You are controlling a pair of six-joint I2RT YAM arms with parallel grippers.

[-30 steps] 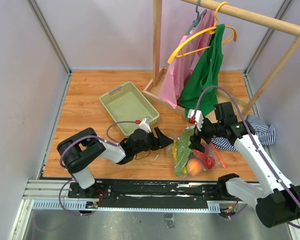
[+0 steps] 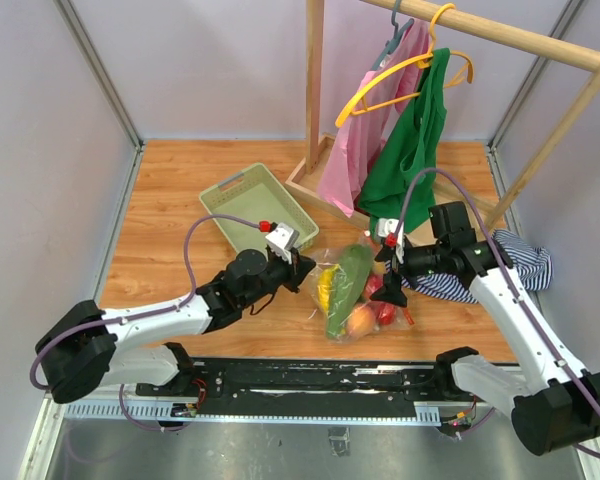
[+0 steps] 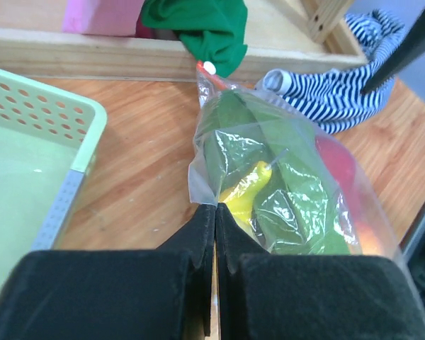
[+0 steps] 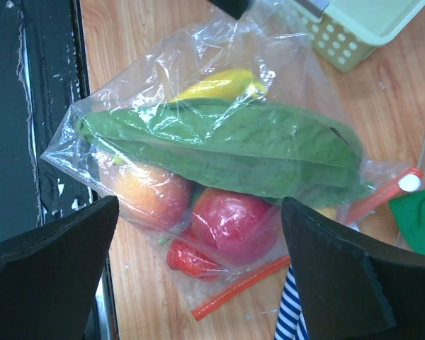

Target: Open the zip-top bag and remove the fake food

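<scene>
The clear zip top bag (image 2: 350, 295) holds a long green vegetable (image 4: 227, 142), a yellow piece (image 3: 244, 191), a peach-like fruit (image 4: 152, 195) and red pieces (image 4: 230, 219). My left gripper (image 2: 301, 270) is shut at the bag's left side, on a thin edge of the plastic, which rises to its fingertips in the left wrist view. My right gripper (image 2: 390, 275) stands open over the right part of the bag, its fingertips (image 4: 92, 234) apart. An orange-red zip strip (image 4: 237, 290) runs along the bag's edge.
An empty green basket (image 2: 242, 185) stands behind my left gripper. A wooden rack with hanging pink cloth (image 2: 345, 170) and green cloth (image 2: 410, 150) stands at the back. Striped fabric (image 2: 520, 260) lies at the right. The table's left side is clear.
My left gripper has shut and moved left and slightly up; the bag has been drawn leftward with it, its contents shifting. The right gripper has barely moved.
</scene>
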